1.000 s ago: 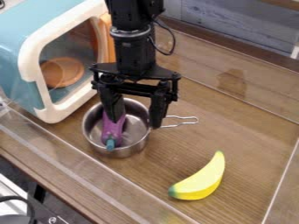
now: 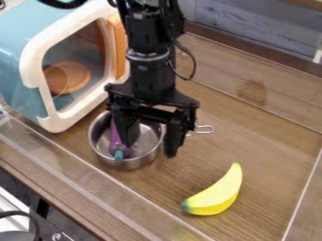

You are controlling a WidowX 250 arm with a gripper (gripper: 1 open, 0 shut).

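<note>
The black gripper (image 2: 150, 134) hangs over the metal pot (image 2: 105, 151), its fingers apart. A purple toy with a teal tip (image 2: 119, 147) lies in the pot, partly hidden behind the gripper. The pot's wire handle sticks out to the right. A yellow banana (image 2: 214, 193) lies on the wooden counter to the right and front of the pot.
A teal and white toy oven (image 2: 38, 66) with orange plates inside stands at the back left. The counter (image 2: 258, 141) is clear to the right, up to the back wall. A dark cable lies at the lower left.
The arm has shifted slightly right over the pot, and its gripper looks turned a little. The banana has not moved.
</note>
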